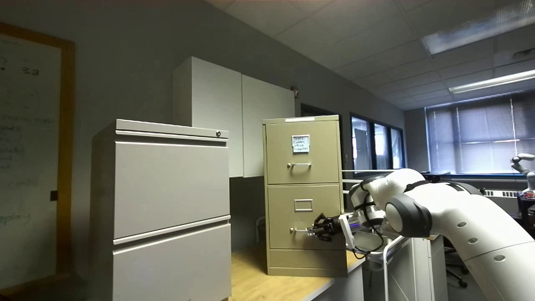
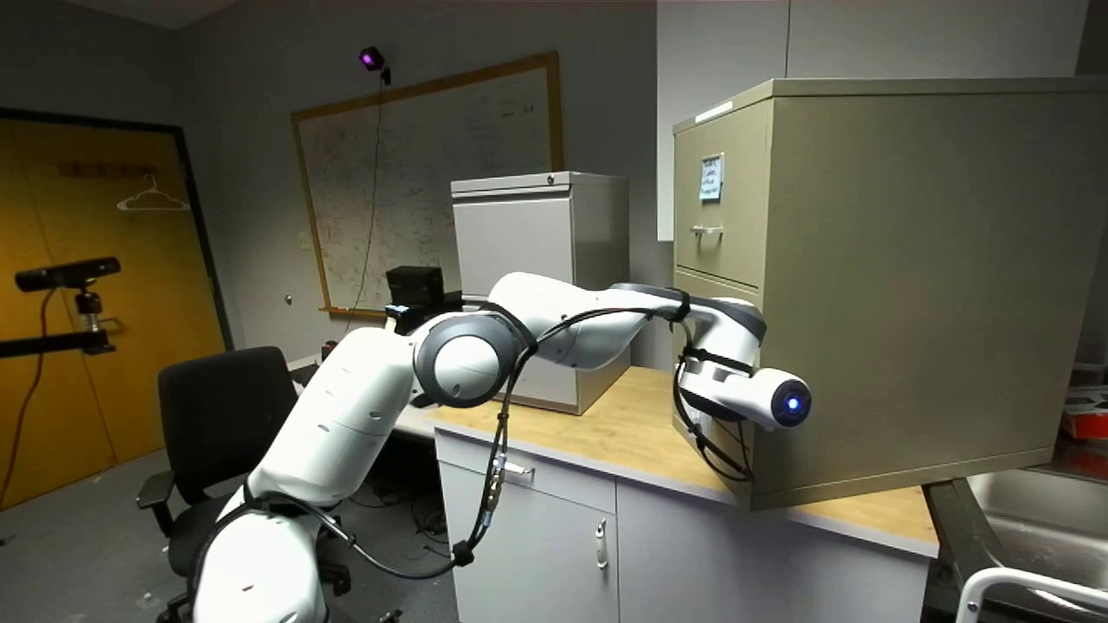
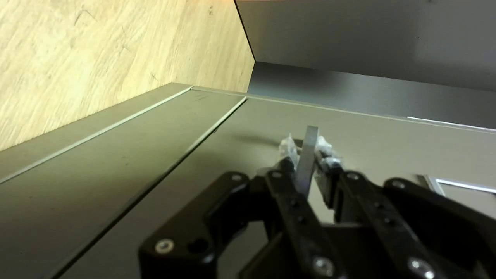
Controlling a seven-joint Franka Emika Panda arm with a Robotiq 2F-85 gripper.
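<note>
The tan filing cabinet [image 1: 304,200] has two drawers, both flush with its front. Its lower drawer [image 1: 281,210] carries a metal handle [image 1: 299,230], and my gripper [image 1: 312,231] is at that handle's right end. Up close in the wrist view, the flat handle bar [image 3: 307,160] stands between the two whitish fingertips of my gripper. The fingers are part open around it, with a narrow gap on the right side of the bar. Whether a finger touches the bar is hard to tell. From exterior view 2 the cabinet and arm hide the gripper.
A grey cabinet [image 1: 170,190] stands left of the tan one. Both are on a wooden counter [image 2: 634,415], whose front edge passes below the arm. The upper drawer has its own handle [image 2: 706,230]. A sink [image 2: 1028,509] lies beyond the tan cabinet, near a white rail [image 2: 1039,578].
</note>
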